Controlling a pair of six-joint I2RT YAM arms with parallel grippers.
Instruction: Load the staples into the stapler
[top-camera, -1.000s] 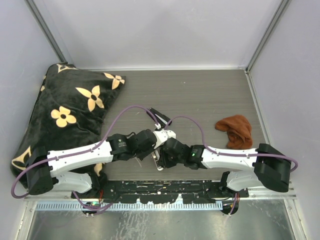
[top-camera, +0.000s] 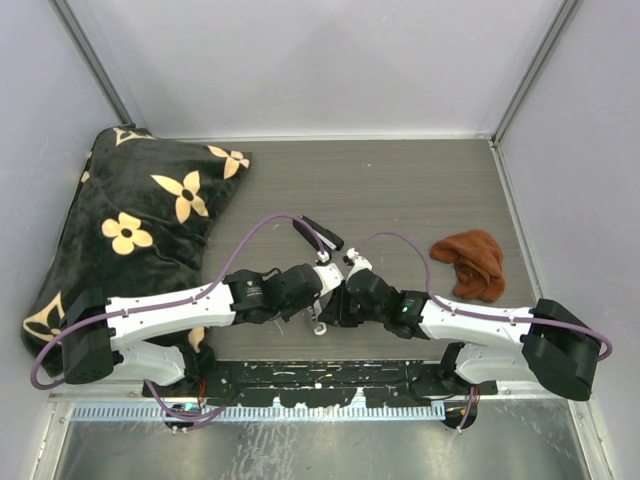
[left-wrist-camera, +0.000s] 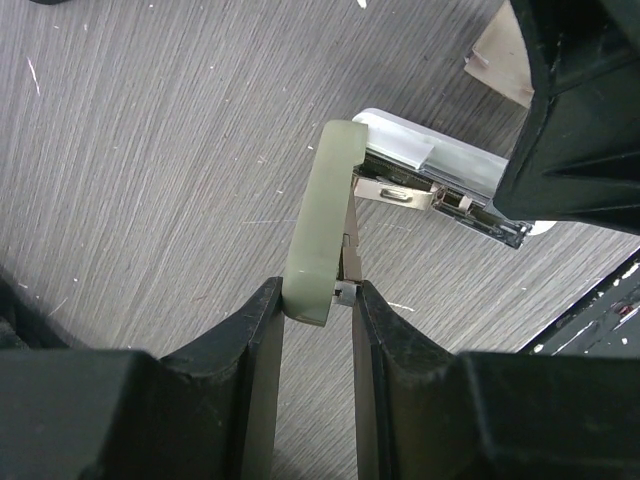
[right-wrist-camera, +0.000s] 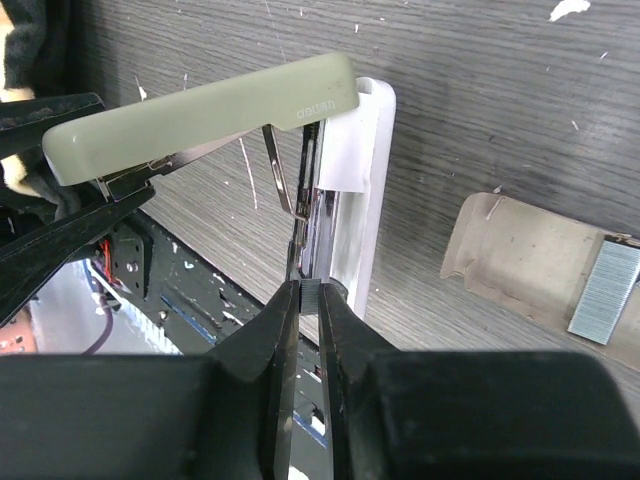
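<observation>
The stapler lies opened on the table, its white base and metal staple channel below its raised, pale green top. In the left wrist view my left gripper is shut on the end of that top. The right wrist view has my right gripper shut at the near end of the stapler, over the channel. A small grey strip of staples shows between its fingertips. Whether the strip touches the channel cannot be made out. Both arms hide much of the stapler in the top view.
A piece of cardboard with a block of staples lies beside the stapler. A black object is behind the grippers. A brown cloth lies right, a dark floral cushion left. The rear table is clear.
The left arm moved slightly right earlier and still has the stapler's top.
</observation>
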